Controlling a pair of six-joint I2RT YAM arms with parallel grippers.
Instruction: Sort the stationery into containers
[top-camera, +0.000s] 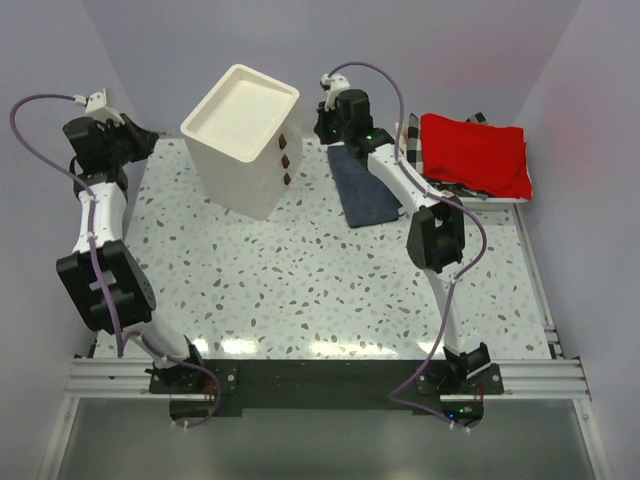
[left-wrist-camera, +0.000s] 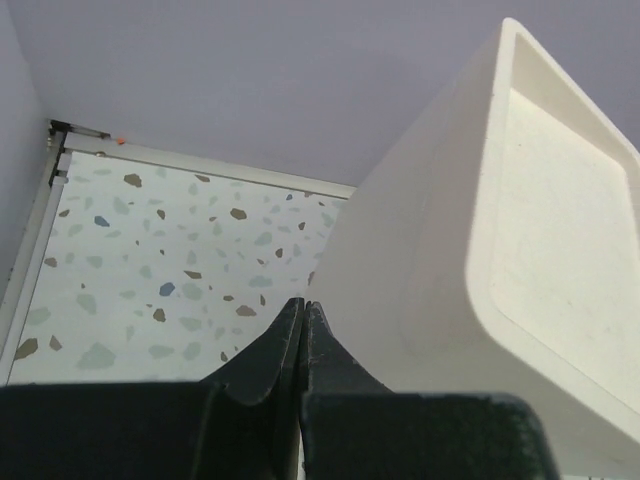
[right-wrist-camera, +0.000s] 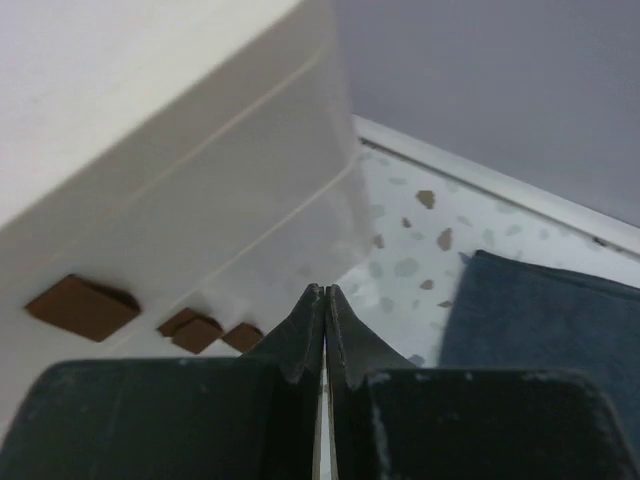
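A white drawer unit (top-camera: 230, 175) with a tray top and brown handles stands at the back left; in the right wrist view its side shows wooden handles (right-wrist-camera: 80, 305), its drawers shut. My left gripper (top-camera: 150, 140) is shut, empty, just left of the unit, whose pale body (left-wrist-camera: 400, 280) fills the right of the left wrist view. My right gripper (top-camera: 322, 130) is shut with nothing visible between its fingers, right of the unit and facing its handles. No loose stationery is visible.
A dark folded mat (top-camera: 365, 200) lies right of the unit. A box at the back right holds red cloth (top-camera: 470, 155) and checked fabric. The front and middle of the speckled table (top-camera: 280, 280) are clear.
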